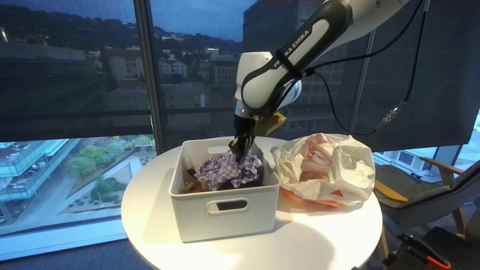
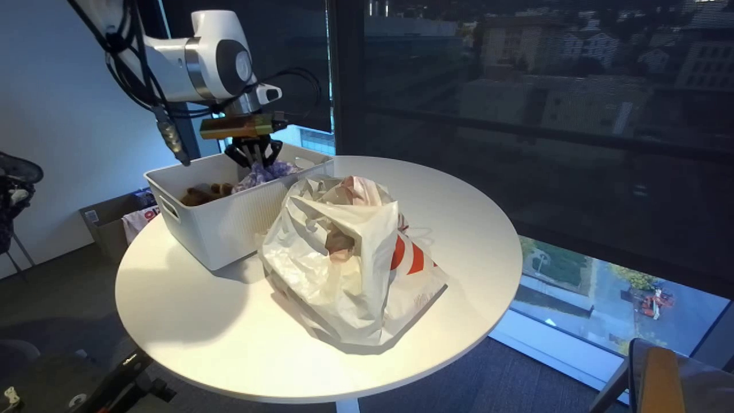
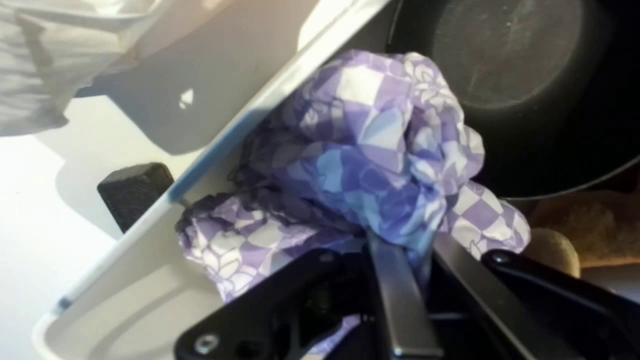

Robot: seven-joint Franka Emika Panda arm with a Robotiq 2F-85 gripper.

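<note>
A crumpled purple-and-white checkered cloth (image 1: 220,171) lies bunched inside the white bin (image 1: 225,225). My gripper (image 1: 241,155) points down into the bin and is shut on a fold of that cloth. In the wrist view the metal fingers (image 3: 399,294) pinch the cloth (image 3: 372,120), part of which bulges up ahead of them while the rest spreads to both sides. From the other side, the gripper (image 2: 258,164) sits just above the bin's rim with purple fabric beneath it. The cloth's underside is hidden.
A dark round pan (image 3: 510,54) and brown items (image 2: 206,193) share the bin. Right beside the bin stands a white plastic bag (image 2: 330,275) on the round table (image 2: 475,275). The table's front is clear. A black block (image 3: 135,192) shows outside the bin wall.
</note>
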